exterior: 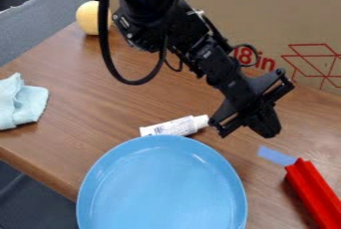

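The black arm reaches down from the top middle, its gripper point(244, 123) low over the wooden table just right of a white tube point(170, 127). The gripper appears shut, with nothing visible between its fingers. A blue plate point(160, 195) lies in the front middle. A red object point(313, 193) lies at the right edge, beside a small blue strip point(276, 155).
A pale blue cloth point(19, 104) lies at the left table edge. A yellow egg-shaped object point(90, 17) sits at the back left, partly behind the arm's cable. A cardboard panel point(293, 24) stands along the back. The table's left middle is clear.
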